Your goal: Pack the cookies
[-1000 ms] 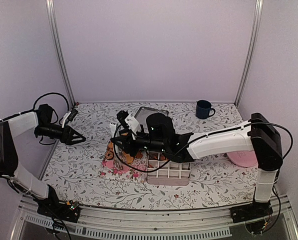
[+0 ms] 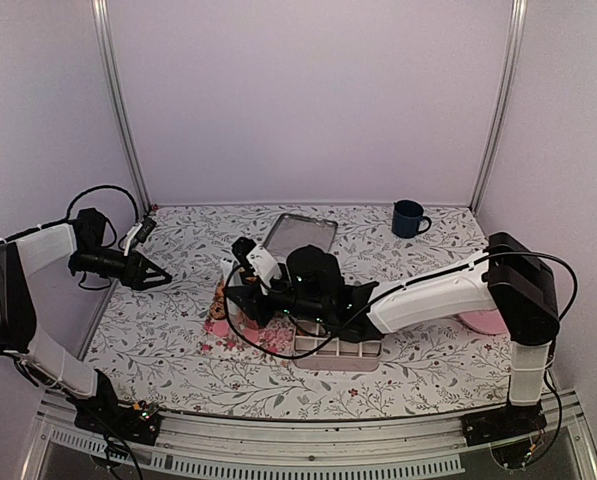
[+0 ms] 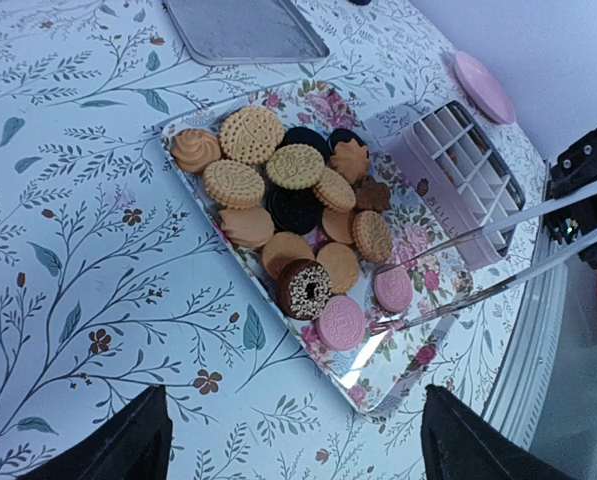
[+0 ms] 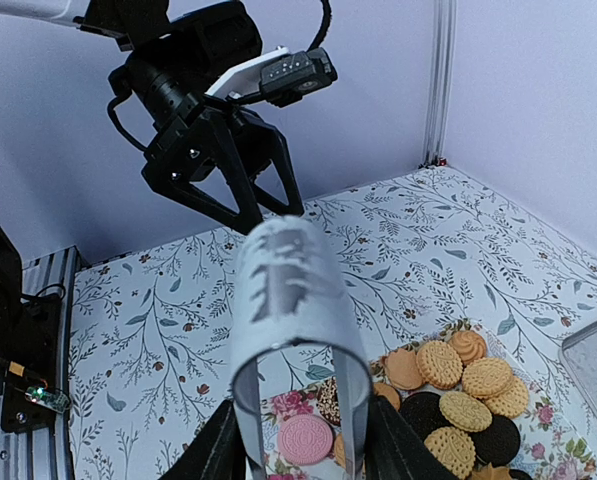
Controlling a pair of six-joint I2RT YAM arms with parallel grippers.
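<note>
A floral tray (image 3: 378, 398) holds several cookies: round tan ones, dark ones, a nut-topped ring (image 3: 304, 289) and two pink ones. The long pale arms of the metal tongs in my right gripper come down over the tray with a gap between them. Their tips are near the left pink cookie (image 3: 340, 322) and the right pink cookie (image 3: 393, 289); contact is unclear. From the right wrist view, a pink cookie (image 4: 306, 440) shows between those arms. The divided pink box (image 3: 408, 160) stands beside the tray. Off at the left, my left gripper (image 2: 168, 278) is open and empty.
A grey tray (image 3: 243, 35) lies behind the cookies. Farther right are a dark blue mug (image 2: 408, 219) and a pink plate (image 2: 484, 321). Something brown shows inside the box. Bare patterned cloth (image 2: 168, 350) lies left of the cookies.
Over the last second my right arm has shifted a little left and lower over the tray, covering more of the cookies and box from above. The left arm is still.
</note>
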